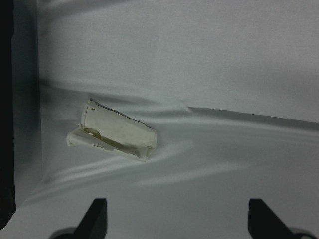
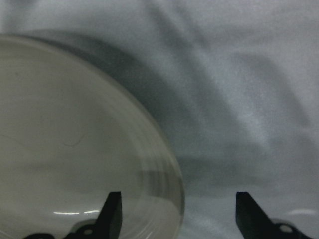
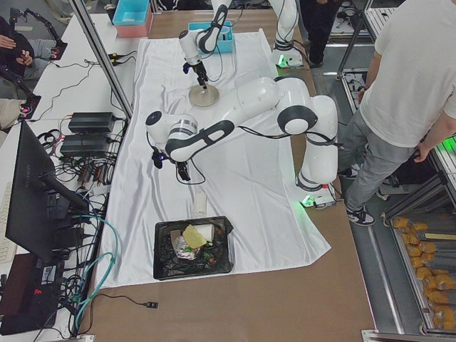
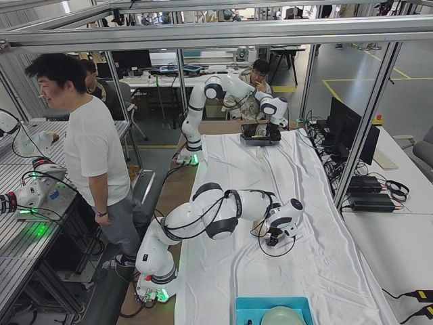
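In the left wrist view a crumpled cream paper piece (image 1: pixel 114 132) lies on the white cloth, above my left gripper, whose fingers are apart with nothing between them. A black tray (image 3: pixel 162 260) holding foil, a yellow item and other scraps stands beside that paper at the cloth's front in the camera left view. My right gripper stands open over the rim of a cream round plate (image 2: pixel 75 129), one finger over the plate and one outside it, nothing visibly held.
A blue bin (image 4: pixel 243 311) with dishes stands at the other end of the cloth. A monitor (image 3: pixel 28 192) and cables line one side; a person stands on the other. The middle cloth is mostly clear.
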